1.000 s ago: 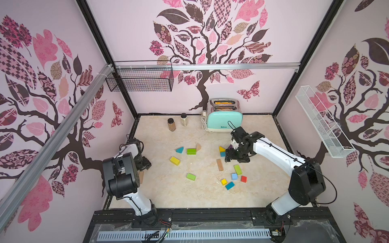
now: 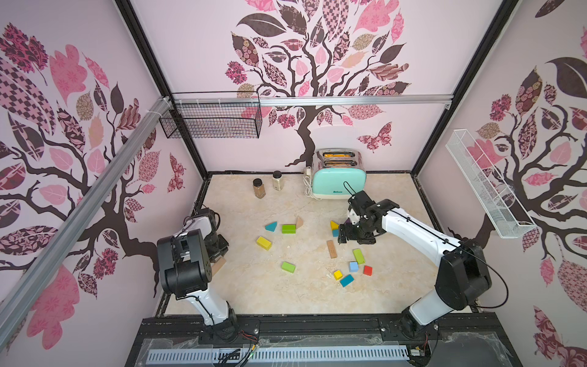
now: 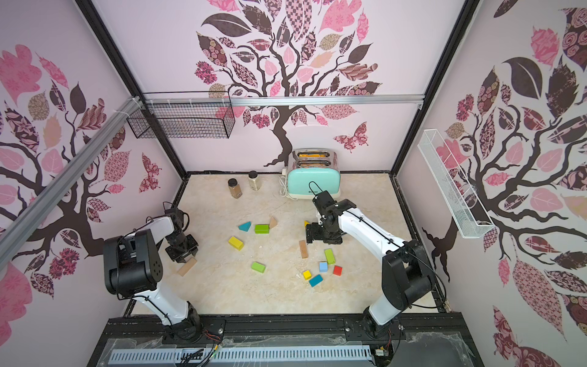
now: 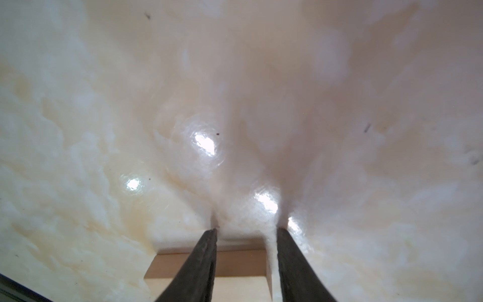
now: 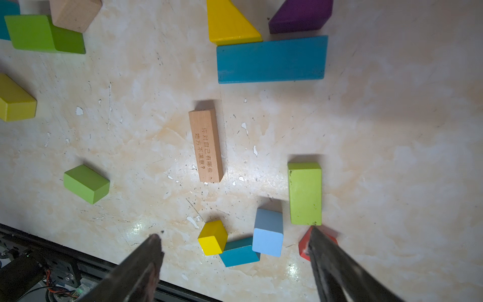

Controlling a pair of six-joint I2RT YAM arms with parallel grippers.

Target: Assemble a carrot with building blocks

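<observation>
My left gripper is low at the table's left side, open part way, its fingertips over a plain wooden block (image 4: 231, 289) at the bottom of the left wrist view. My right gripper hangs open above loose blocks: a printed wooden bar (image 5: 205, 146), a long blue block (image 5: 271, 59), yellow (image 5: 229, 25) and purple (image 5: 300, 15) pieces behind it, lime blocks (image 5: 305, 193), a light blue cube (image 5: 267, 236), a yellow cube (image 5: 211, 236), a short blue block (image 5: 236, 256) and a red block (image 5: 314, 241) partly behind a finger.
A mint toaster (image 2: 338, 183) and two shakers (image 2: 259, 189) stand along the back. More blocks, such as a yellow one (image 2: 264, 242), lie mid-table. Wire baskets hang left (image 2: 211, 122) and right (image 2: 489, 183). The front middle of the table is fairly clear.
My left gripper has shifted slightly, and the wooden block near it now shows further right and at more of a slant. The right arm looks unmoved.
</observation>
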